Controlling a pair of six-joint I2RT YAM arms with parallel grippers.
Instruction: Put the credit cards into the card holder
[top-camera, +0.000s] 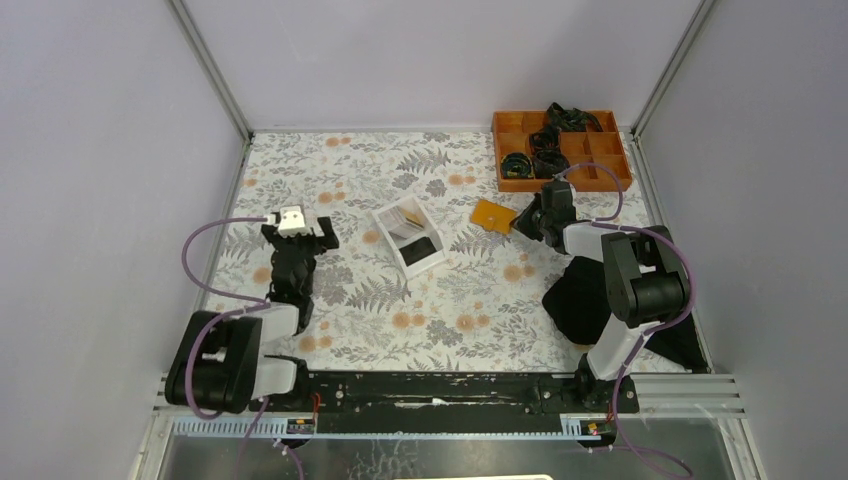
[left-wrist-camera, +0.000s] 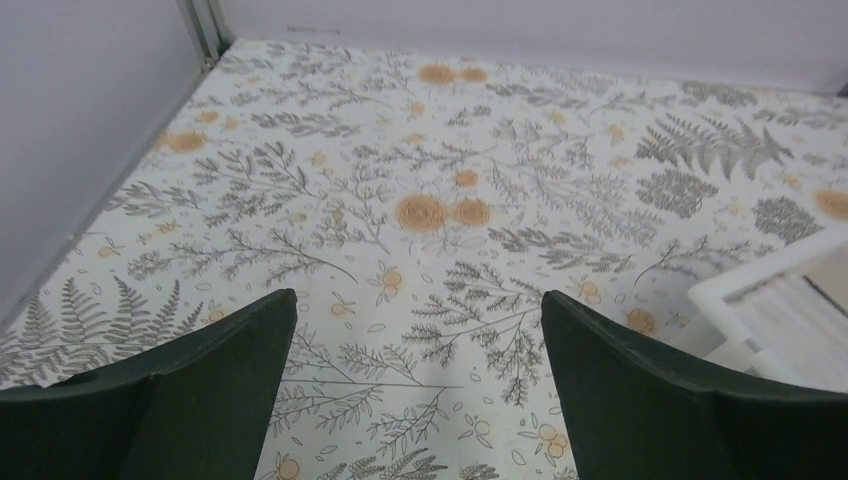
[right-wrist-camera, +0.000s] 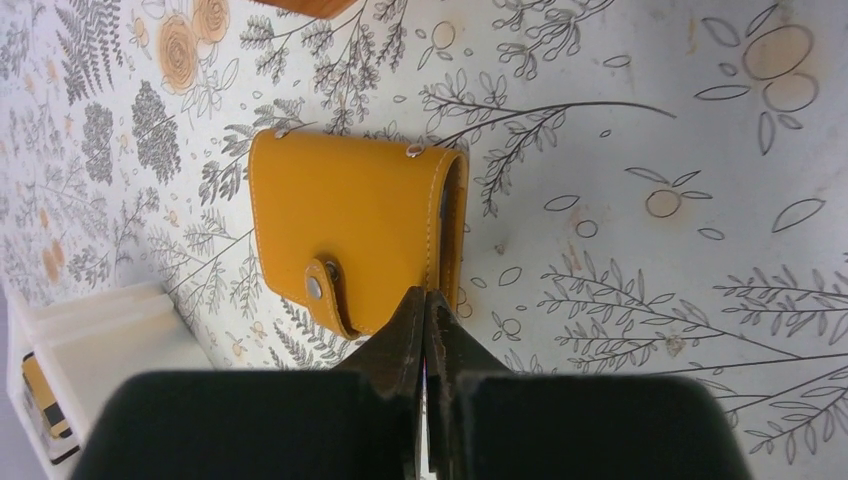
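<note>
A yellow leather card holder (top-camera: 492, 214) lies on the floral mat right of centre; in the right wrist view the holder (right-wrist-camera: 345, 215) has a snap tab and an open side edge facing right. My right gripper is shut with nothing visible between its fingers, its tips at the holder's lower right. A white tray (top-camera: 432, 259) in the middle holds cards (top-camera: 410, 218) and a black item (top-camera: 417, 250). On the left, my left gripper stands open above bare mat, the tray at its right.
An orange compartment box (top-camera: 600, 175) with dark items stands at the back right. A black cloth (top-camera: 570, 300) lies at the front right. The mat left of the tray and in front of it is clear.
</note>
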